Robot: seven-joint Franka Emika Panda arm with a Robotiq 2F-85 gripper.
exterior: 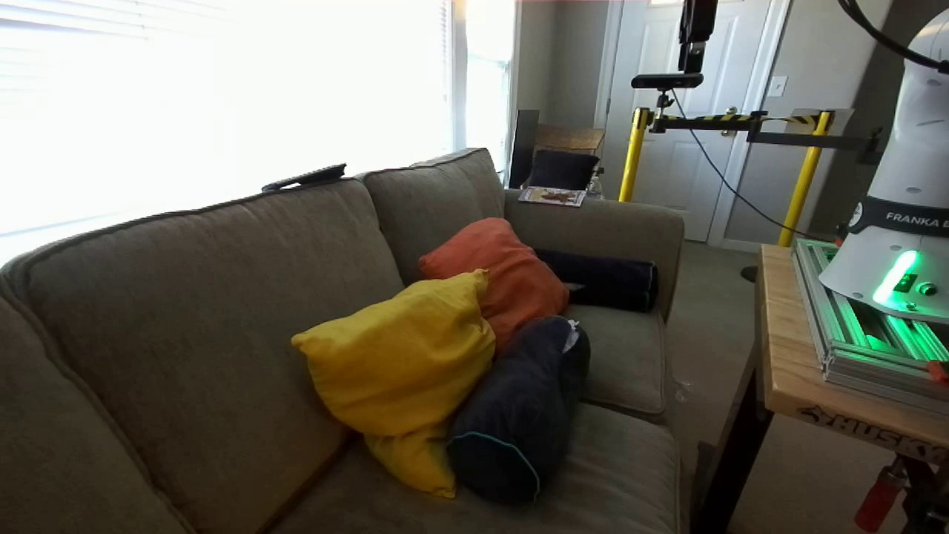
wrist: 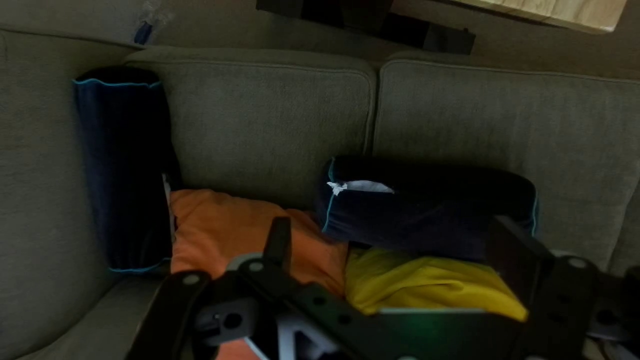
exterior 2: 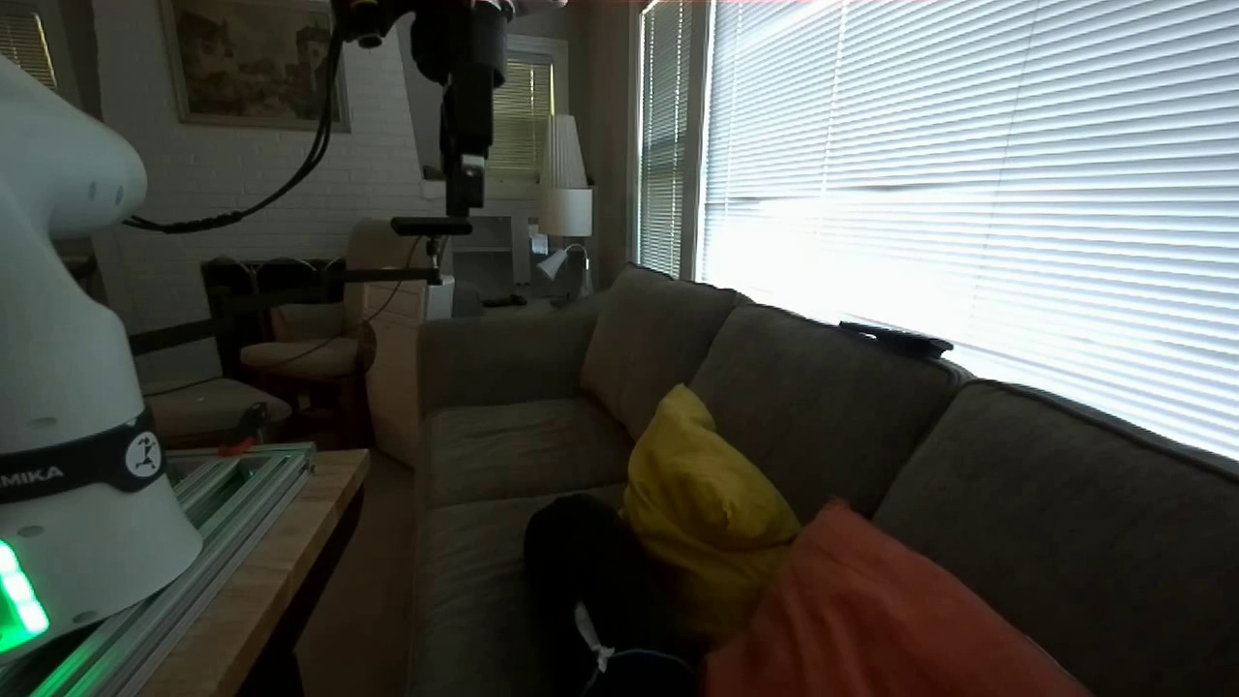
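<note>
High above the sofa, my gripper is open, its two fingers far apart with nothing held between them. In the first exterior view only its lower end shows at the top; the second exterior view shows the gripper (exterior 2: 467,180) from the side. A yellow pillow (exterior: 400,351) and an orange pillow (exterior: 498,276) lean together on the sofa. In front of them lies a dark blue bolster (exterior: 520,409) with light blue piping. Another dark bolster (wrist: 123,174) lies by the sofa's far arm, close to the orange pillow.
The grey sofa (exterior: 614,463) has bare seat in front of the pillows. A dark flat object (exterior: 307,177) rests on its backrest, and a magazine (exterior: 551,196) on its arm. My base stands on a wooden workbench (exterior: 778,356). A camera (exterior: 667,81) is mounted near the yellow posts.
</note>
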